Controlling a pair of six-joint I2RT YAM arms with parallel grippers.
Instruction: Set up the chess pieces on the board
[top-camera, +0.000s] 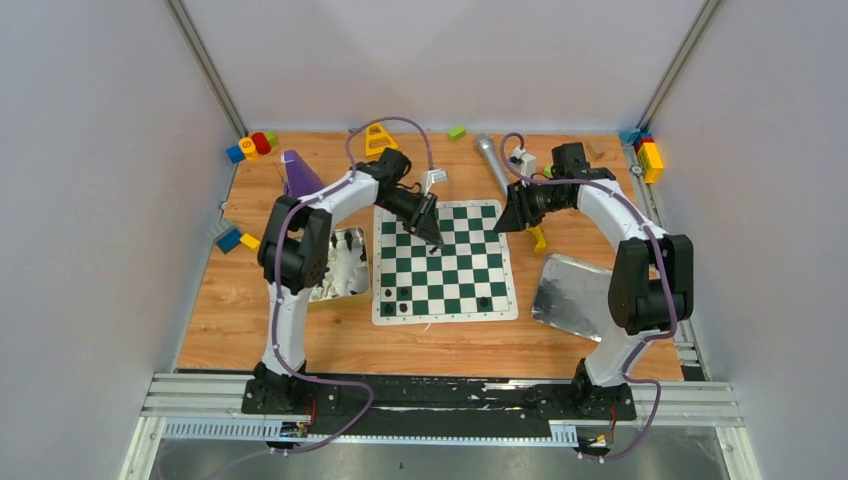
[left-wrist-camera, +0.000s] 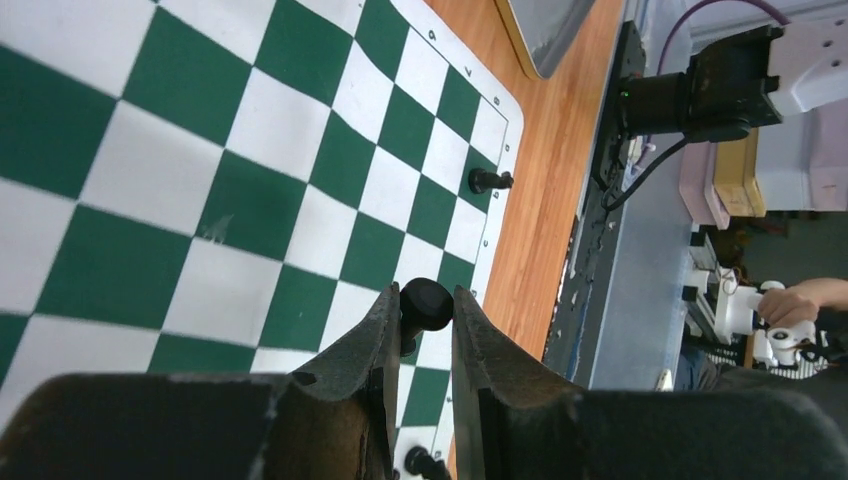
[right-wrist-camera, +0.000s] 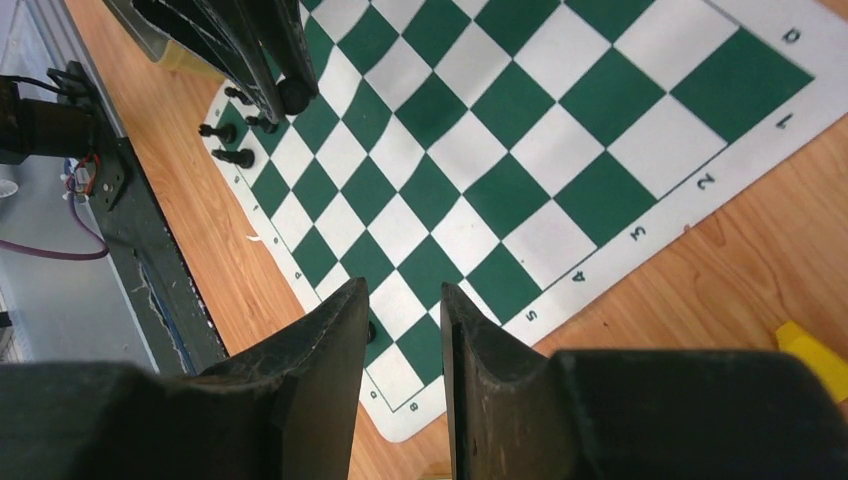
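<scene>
My left gripper (top-camera: 437, 244) is over the middle of the green and white board (top-camera: 505, 318), shut on a black chess piece (left-wrist-camera: 426, 305) whose round base faces the left wrist camera. Which piece it is, I cannot tell. The right wrist view also shows this held piece (right-wrist-camera: 293, 96) above the board. Several black pieces, one a dark piece (top-camera: 403, 307), stand at the board's front-left corner. A lone black piece (left-wrist-camera: 490, 180) stands on the front row farther right. At the board's right edge, my right gripper is open and empty, its fingers slightly apart.
Left of the board, a box (top-camera: 340, 301) of white and black pieces is partly covered by my left arm. A metal tray (top-camera: 570, 297) lies at right, near a yellow curved block (top-camera: 538, 240). The board's middle squares look bare.
</scene>
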